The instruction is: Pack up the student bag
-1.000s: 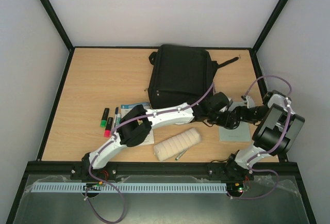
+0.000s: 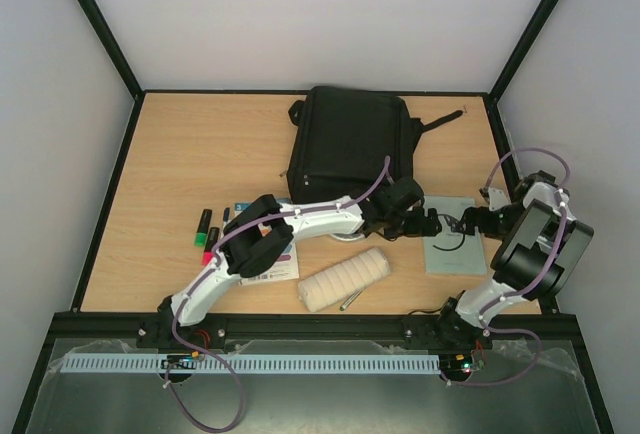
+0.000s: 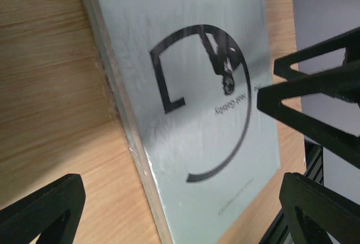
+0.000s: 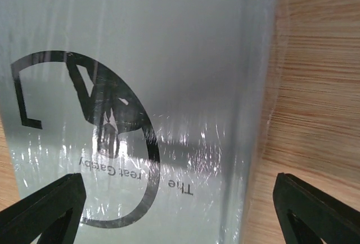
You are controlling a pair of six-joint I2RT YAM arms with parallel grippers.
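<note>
A plastic-wrapped pale grey book [image 2: 455, 259], lettered The Great Gatsby, lies on the right of the table; it fills much of both wrist views [image 3: 163, 86] [image 4: 129, 30]. My left gripper [image 2: 425, 222] hangs open over its left edge, with nothing between the fingers. My right gripper [image 2: 470, 220] is open above its right part, empty too; its dark fingers also show in the left wrist view. The black bag [image 2: 345, 134] lies at the back centre. A cream padded pouch [image 2: 343, 279] is at the front centre.
Markers [image 2: 204, 227] and a printed booklet [image 2: 270, 272] lie on the left, partly under the left arm. A pencil [image 2: 350, 301] lies by the pouch. The back left of the wooden table [image 2: 200, 134] is clear.
Both grippers have moved apart over the book, the left one to the left and the right one to the right, uncovering more of it in the top view.
</note>
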